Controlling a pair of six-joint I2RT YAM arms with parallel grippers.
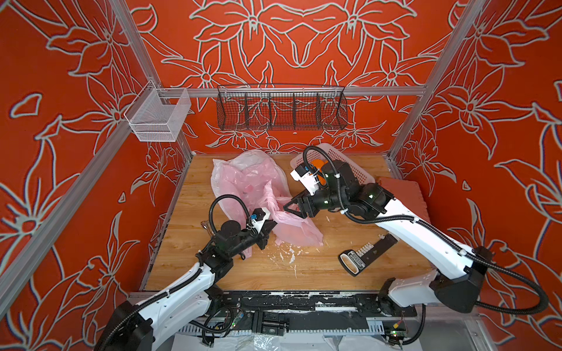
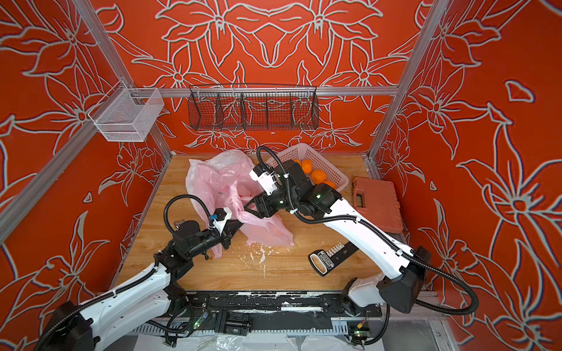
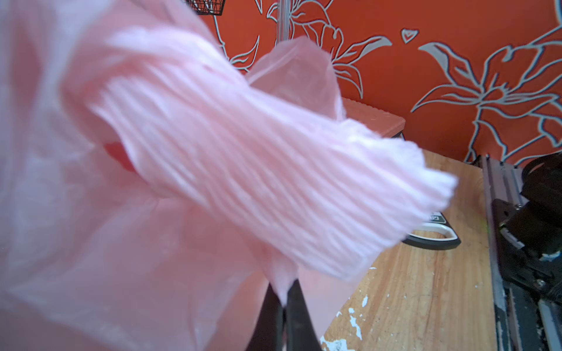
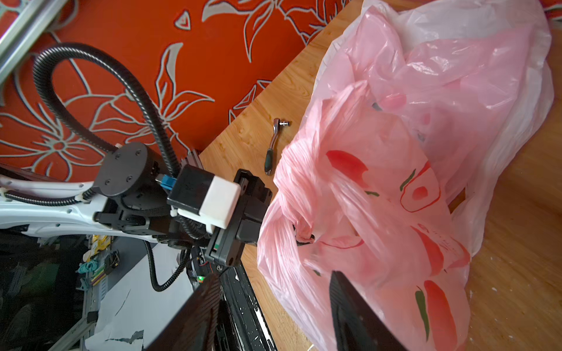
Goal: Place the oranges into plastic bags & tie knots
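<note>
A pink plastic bag lies bunched mid-table, with a twisted neck standing up over my left gripper. My left gripper is shut, with pink plastic at its fingertips. My right gripper hangs open over the bag's front part, right of the twisted neck, its fingers apart. Oranges lie in a pink basket behind my right arm. A paler bag layer spreads toward the back.
A red case sits at the right, a black tool holder at the front right, and a ratchet on the left. Scraps litter the front middle. Wire baskets hang on the walls.
</note>
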